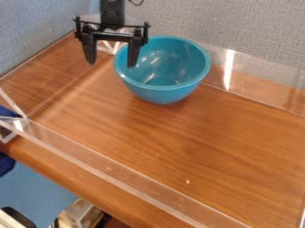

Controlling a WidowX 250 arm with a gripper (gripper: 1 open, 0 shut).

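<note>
My black gripper [112, 55] hangs at the upper left of the camera view, its two fingers spread wide and pointing down, with nothing seen between them. The right finger reaches just over the left rim of a teal bowl [165, 84], and the left finger is outside the bowl. The bowl stands upright on the wooden table toward the back, and I see nothing inside it.
The wooden table [191, 165] is clear across the front and right, with transparent edging around it. A grey padded wall [251, 36] closes the back and left. A dark blue object [6, 114] and other items lie at the lower left edge.
</note>
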